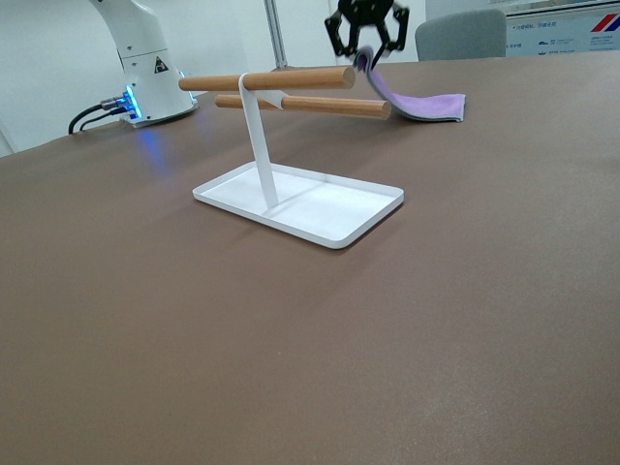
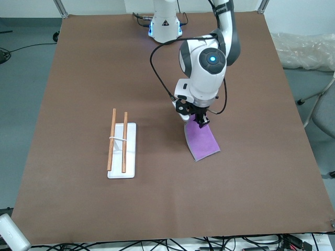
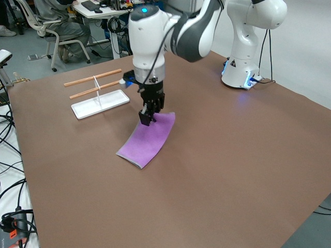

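My gripper point(image 2: 201, 121) point(image 1: 369, 53) point(image 3: 148, 118) is shut on one end of a purple cloth point(image 2: 202, 140) point(image 1: 426, 108) point(image 3: 142, 145), which rises to the fingers while the rest drapes on the brown table point(image 2: 78, 183). To its left in the left view stands a white rack with a rectangular base tray point(image 2: 128, 164) point(image 1: 329, 213) point(image 3: 90, 109) and two parallel horizontal wooden bars point(image 2: 111, 136) point(image 1: 300, 78), both empty.
The arm's white base point(image 2: 165, 26) point(image 3: 235, 72) stands at the back with cables. The table around the rack and cloth is clear. Cables and equipment line the edge nearest the left camera.
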